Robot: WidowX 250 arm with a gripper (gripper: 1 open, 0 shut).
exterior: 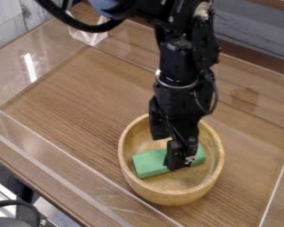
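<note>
My black gripper [180,145] reaches down into a round tan bowl [151,187] at the lower middle of the camera view, its fingers apart over a green rectangular block [149,164] lying in the bowl. The block is partly hidden behind the fingers. Whether they touch it I cannot tell.
The wooden table [67,106] is clear to the left and right of the bowl. A clear plastic object [90,31] stands at the back left. Dark cables lie at the lower left corner.
</note>
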